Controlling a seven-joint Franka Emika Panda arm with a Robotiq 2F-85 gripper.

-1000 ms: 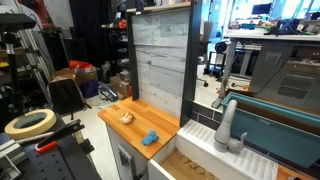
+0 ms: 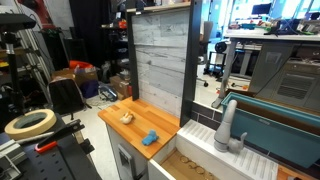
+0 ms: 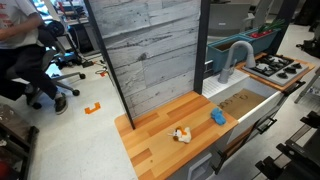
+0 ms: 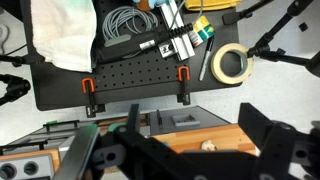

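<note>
In the wrist view my gripper stands open over the wooden counter, its two dark fingers wide apart and nothing between them. On the wooden counter (image 2: 137,133) lies a small blue item (image 2: 150,137). Left of it sits a small white and orange item (image 2: 126,118). The second exterior view also shows the blue item (image 3: 217,116) and the white and orange item (image 3: 181,134), well apart. A pale drawer (image 2: 185,170) is pulled out beside the counter. The gripper cannot be made out clearly in either exterior view.
A grey faucet (image 2: 227,127) rises behind the drawer, and a white panel (image 2: 162,50) backs the counter. On the black plate lie a tape roll (image 4: 232,64), a white cloth (image 4: 65,37) and a coiled cable (image 4: 130,22). Much of the counter is bare.
</note>
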